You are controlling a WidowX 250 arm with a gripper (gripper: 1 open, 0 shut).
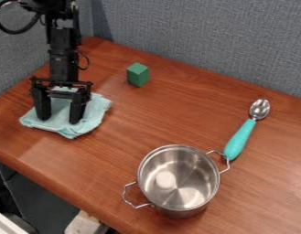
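At the left of the table my black gripper [59, 108] is down over a pale mint cloth [87, 123], its two dark fingers reaching to the cloth's surface. The cloth lies flat and slightly rumpled under it. The two fingers stand apart, with cloth showing in the gap between them.
A green cube [138, 74] sits behind, right of the gripper. A steel pot [177, 183] with two handles stands at the front right, and a spoon with a teal handle [238, 139] lies on the right. The middle of the wooden table [177, 114] is clear.
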